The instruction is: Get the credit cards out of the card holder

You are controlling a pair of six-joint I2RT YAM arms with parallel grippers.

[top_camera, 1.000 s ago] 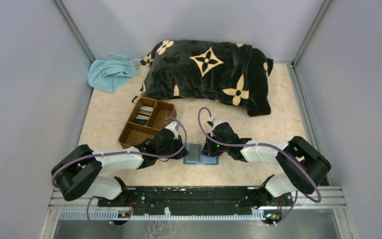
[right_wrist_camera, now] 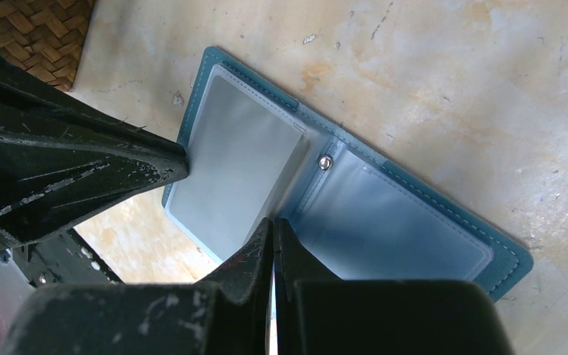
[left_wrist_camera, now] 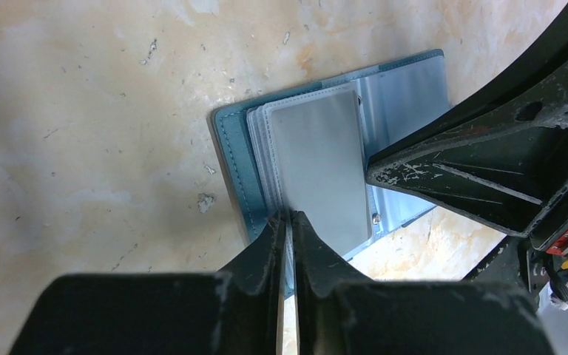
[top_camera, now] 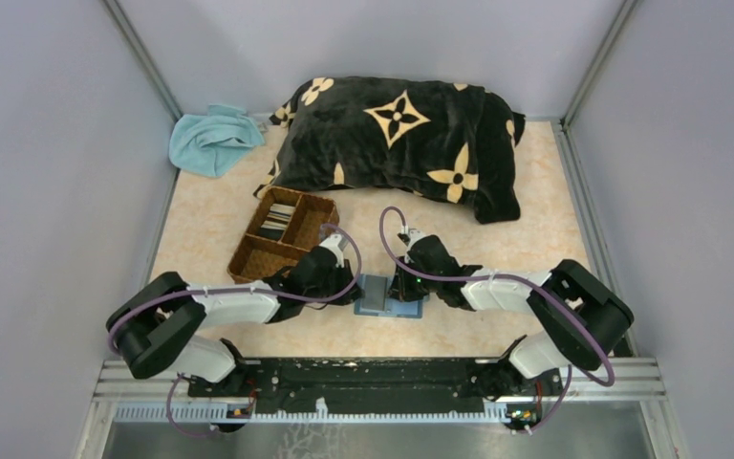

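The blue card holder (top_camera: 375, 295) lies spread flat on the table, a stack of grey clear sleeves (left_wrist_camera: 322, 163) on its left half and a bare pocket (right_wrist_camera: 396, 211) on the right. At the stack's outer left edge is my left gripper; a narrow gap parts its fingers, and sleeve edge shows through it. Whether they touch the sleeves cannot be told. My right gripper is shut over the stack's inner edge near the spine, with nothing visible between its fingertips. No separate card can be made out.
Behind my left arm stands a woven divided basket (top_camera: 234, 271) with several cards (top_camera: 276, 222) in one compartment. A dark cushion (top_camera: 411, 134) fills the back, beside a turquoise cloth (top_camera: 212, 143). Bare table (top_camera: 497, 244) lies beyond my right arm.
My right arm has barely moved.
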